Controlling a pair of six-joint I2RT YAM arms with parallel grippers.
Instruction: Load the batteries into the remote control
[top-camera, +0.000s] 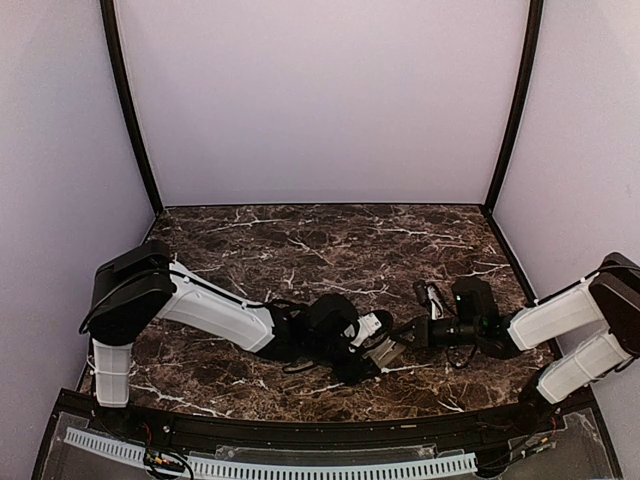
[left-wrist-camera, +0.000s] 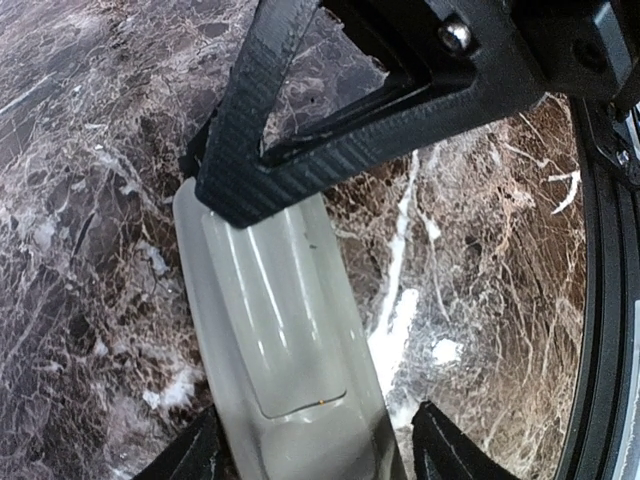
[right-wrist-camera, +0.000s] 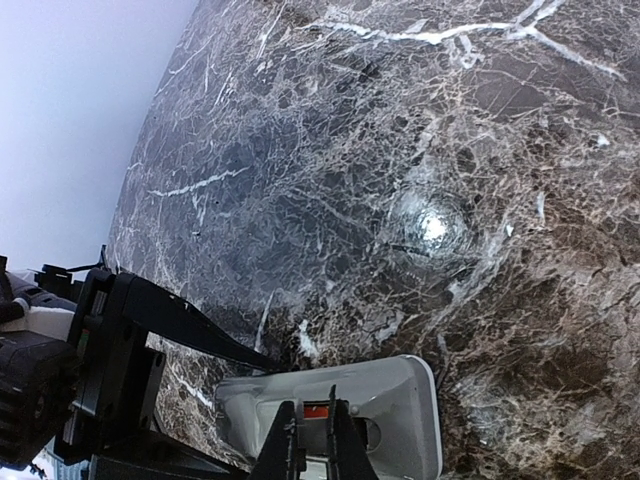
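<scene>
A pale grey plastic remote control (left-wrist-camera: 285, 330) with an oblong inset panel lies on the marble table between both grippers. In the left wrist view my right gripper's black fingers lie over its upper end, with my left gripper's dark finger tips at the lower edge, part open. In the right wrist view the remote (right-wrist-camera: 400, 395) shows a cavity with something red inside, and black fingers reach into it. My right gripper (top-camera: 410, 335) is at the remote's right end in the top view; what it holds is hidden.
The marble table (top-camera: 300, 240) is clear behind the arms. White walls stand at the back and sides, and a dark rail runs along the front edge.
</scene>
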